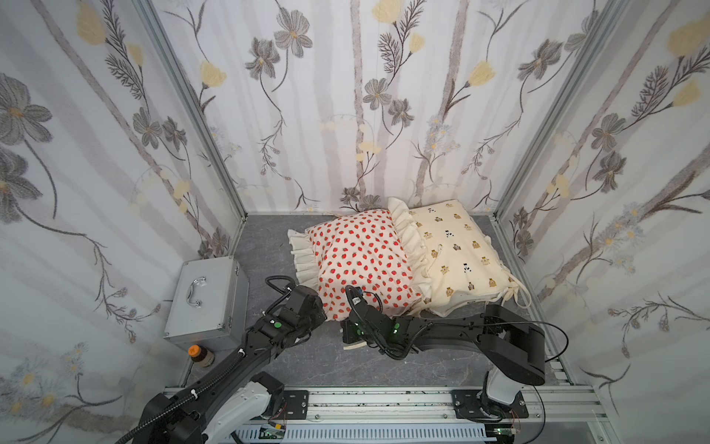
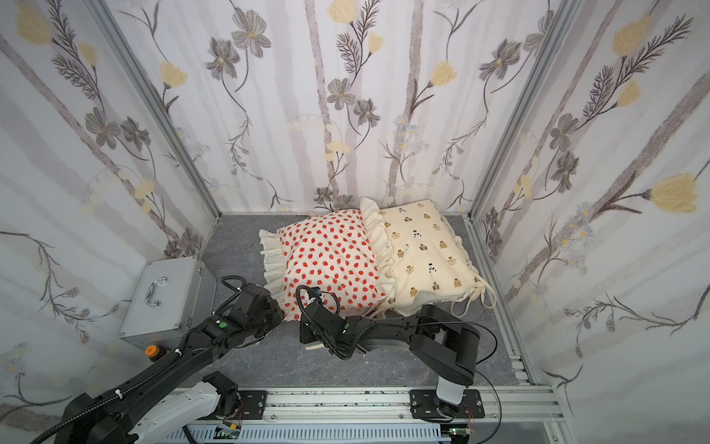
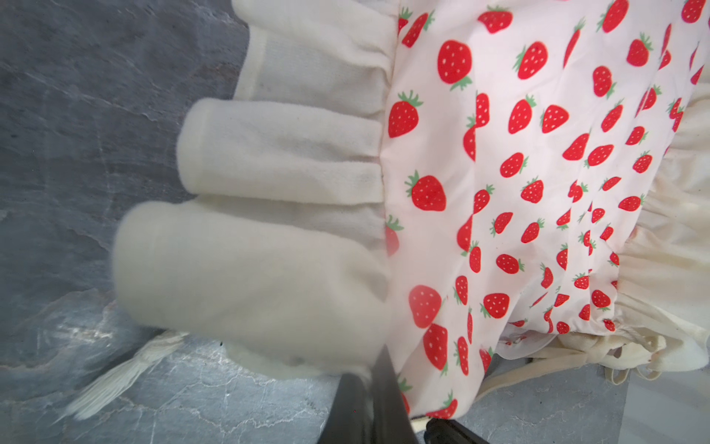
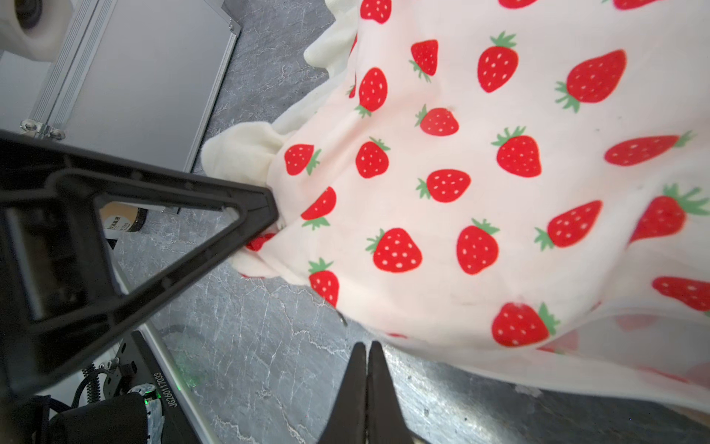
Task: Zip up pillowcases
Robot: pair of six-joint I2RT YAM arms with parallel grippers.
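Observation:
The strawberry pillowcase with cream ruffles lies at mid-table, beside the cream animal-print pillow. My left gripper is shut at its lower left edge, fingertips at the ruffle seam; whether cloth is pinched is hidden. My right gripper is shut just off the pillowcase's front edge, over bare table, with nothing visible between its fingers. A small dark piece at that edge, perhaps a zipper, sits just above it in the right wrist view, too small to tell.
A silver case stands at the left with an orange-capped bottle before it. Bare table shows at the back left and along the front. Patterned walls enclose the back and sides.

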